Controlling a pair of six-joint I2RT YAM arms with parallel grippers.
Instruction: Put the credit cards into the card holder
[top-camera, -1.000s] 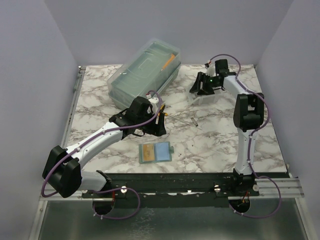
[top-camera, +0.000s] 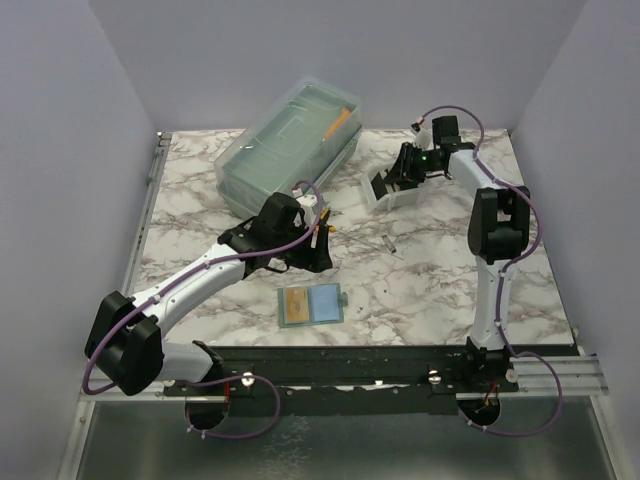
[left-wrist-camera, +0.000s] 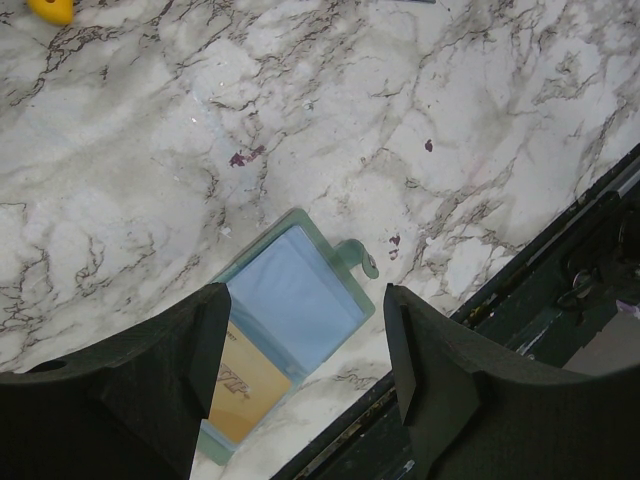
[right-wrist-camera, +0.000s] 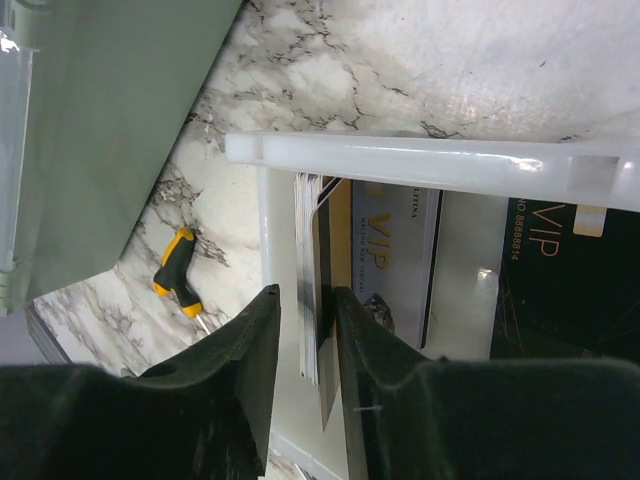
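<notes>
The card holder (top-camera: 311, 305), green-rimmed, lies flat at the front of the table. A gold card (left-wrist-camera: 245, 385) fills one side; the other slot is pale blue (left-wrist-camera: 297, 295). My left gripper stands open above it with nothing between its fingers. Toward the back right is a white box (top-camera: 380, 203) with cards in it. Inside it, several thin cards (right-wrist-camera: 309, 270) stand on edge, with grey VIP (right-wrist-camera: 395, 250) and black VIP (right-wrist-camera: 565, 275) cards beside them. My right gripper is part open, its fingers either side of the card edges; contact cannot be made out.
A large clear lidded container (top-camera: 290, 145) stands at the back left of the box. Near it lies a yellow-and-black screwdriver (right-wrist-camera: 176, 272). A small grey object (top-camera: 389, 243) rests in front of the box. Right of the card holder the marble table is clear.
Compared with a second ago, the white box sits farther left and the right gripper's fingers are closer together. The left arm and card holder have not moved.
</notes>
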